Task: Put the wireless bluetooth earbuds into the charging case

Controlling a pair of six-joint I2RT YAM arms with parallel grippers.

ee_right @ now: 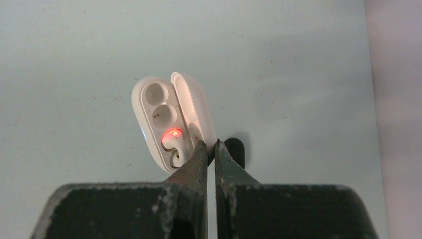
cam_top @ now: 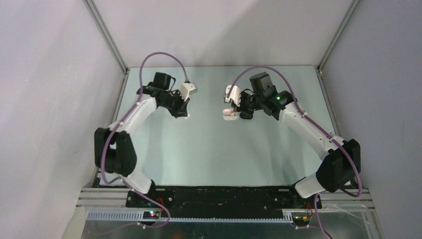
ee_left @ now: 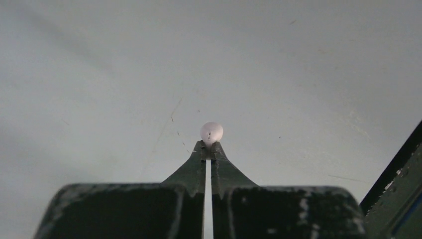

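Observation:
A white earbud (ee_left: 211,132) is pinched at the tips of my left gripper, which is shut on its stem. In the top view my left gripper (cam_top: 186,113) is at left of centre, apart from the case. The white charging case (ee_right: 158,119) lies with its lid open in the right wrist view. One earbud (ee_right: 174,144) sits in its lower slot, beside a red light, while the upper slot is empty. My right gripper is shut on the edge of the case's lid (ee_right: 195,102).
A dark, rounded object (ee_right: 235,151) lies just right of the right fingertips. The pale table (cam_top: 204,154) is clear between the arms and toward the front. Walls stand at the back and both sides.

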